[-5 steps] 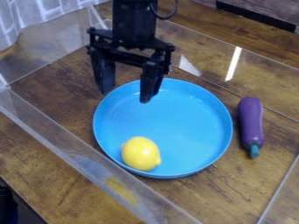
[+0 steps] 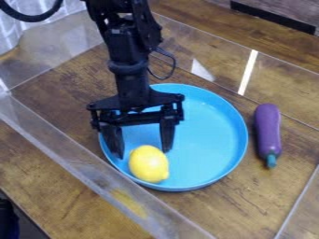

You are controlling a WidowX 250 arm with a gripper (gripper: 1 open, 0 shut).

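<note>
My black gripper (image 2: 137,129) is low over the blue plate (image 2: 214,140), its open fingers coming down at the plate's left half, just behind a yellow lemon-like object (image 2: 148,164). The lemon lies near the plate's front, with no finger visibly closed on it. Whether the fingertips touch the plate is hard to tell.
A purple eggplant-like object (image 2: 267,131) with a teal tip lies on the wooden table (image 2: 62,75), right of the plate. Clear transparent walls run along the left and front. The table behind the plate is clear.
My gripper has moved down and toward the front, from above the back of the plate to close behind the lemon. The lemon, plate and purple object look unmoved.
</note>
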